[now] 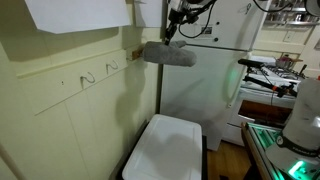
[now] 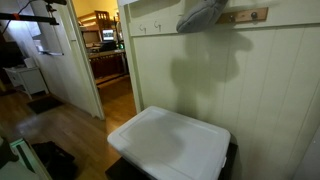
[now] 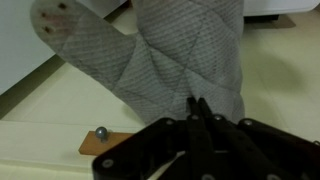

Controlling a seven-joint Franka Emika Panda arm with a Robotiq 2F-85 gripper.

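Observation:
A grey quilted oven mitt [image 1: 170,54] hangs high in the air near the wall, above the white lid. My gripper [image 1: 168,41] is shut on the mitt's cloth from above. In the wrist view, the mitt [image 3: 185,55] fills the upper middle, its thumb reaching to the upper left. The black fingertips of the gripper meet at its lower edge, partly hiding the pinched cloth. Only part of the mitt [image 2: 201,15] shows at the top of exterior view 2.
A wooden strip [image 2: 243,16] with knobs is fixed to the wall beside the mitt; its knob [image 3: 101,133] shows in the wrist view. Metal hooks [image 1: 88,78] sit farther along the wall. Below lies a white lid [image 1: 164,148]; a white fridge [image 1: 205,75] stands behind.

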